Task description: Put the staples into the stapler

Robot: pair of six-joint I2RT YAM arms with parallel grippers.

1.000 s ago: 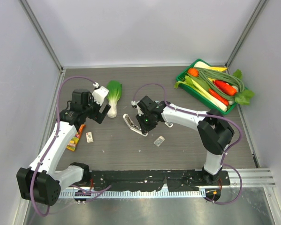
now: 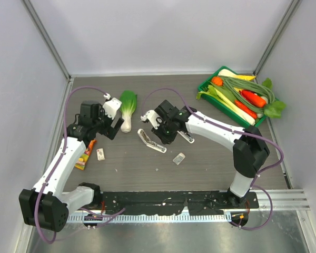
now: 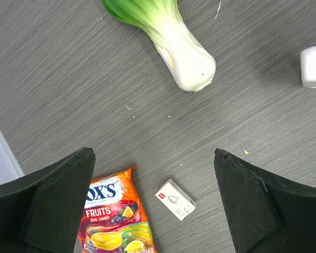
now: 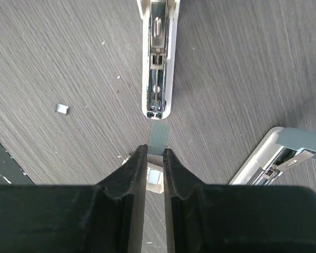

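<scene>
A grey strip of staples is pinched in my right gripper, its free end pointing at the stapler. Just ahead of it, the open white stapler lies with its metal channel exposed; in the top view this stapler is left of the right gripper. From above, the strip cannot be made out. Partly behind the right fingers is a small open box of staples, also seen as a pale box from above. My left gripper hangs wide open and empty over the left side.
A second stapler, grey and white, lies to the right. A loose staple piece rests on the table. Around the left gripper are a leek, a small white box and an orange packet. A green vegetable basket fills the back right.
My right gripper has shifted slightly back and right, uncovering more of the open stapler's near end. The left arm stays where it was.
</scene>
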